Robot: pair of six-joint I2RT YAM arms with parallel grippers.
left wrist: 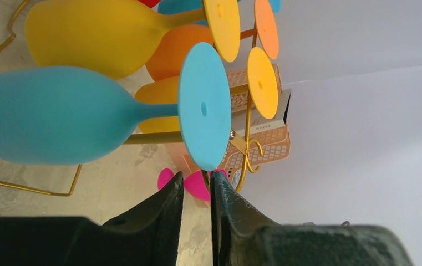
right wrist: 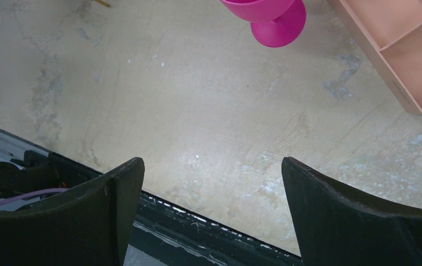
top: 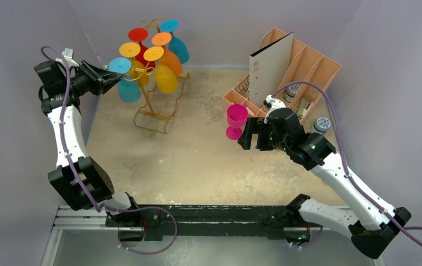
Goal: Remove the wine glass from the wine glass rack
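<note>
On the gold wine glass rack [top: 152,113] hang several glasses upside down. The front-left one is a blue wine glass [left wrist: 53,115]; its round base faces my left wrist view and hides the hook behind it. My left gripper is slightly open, with a narrow gap between its fingertips. The lower edge of the blue base [left wrist: 204,105] lies at or just beyond that gap; whether it touches a finger I cannot tell. On the right, over the floor, my right gripper stands wide open and empty.
A pink goblet [top: 236,120] stands upright near the right gripper. Behind it is a peach organizer [top: 314,69] with a white panel and small jars. Yellow [top: 166,80], orange, red and blue glasses crowd the rack. The middle floor is clear.
</note>
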